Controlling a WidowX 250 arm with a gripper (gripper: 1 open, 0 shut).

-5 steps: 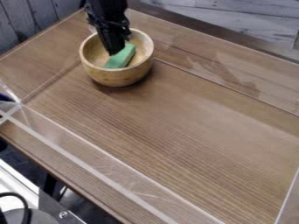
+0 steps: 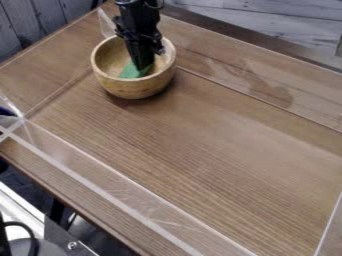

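Note:
A wooden bowl [image 2: 128, 86] sits on the table toward the upper left. A green object [image 2: 132, 71] lies inside it, partly covered by the black gripper [image 2: 138, 64], which reaches down from the top into the bowl. The fingertips are at or just over the green object; whether they are open or closed on it is hard to see.
The wooden table [image 2: 214, 170] is clear to the right and in front of the bowl, with a low see-through barrier near its left front. Grey wooden boards and a dark cable lie beyond the table's edges.
The gripper has come lower and further into the bowl, now covering more of the green object.

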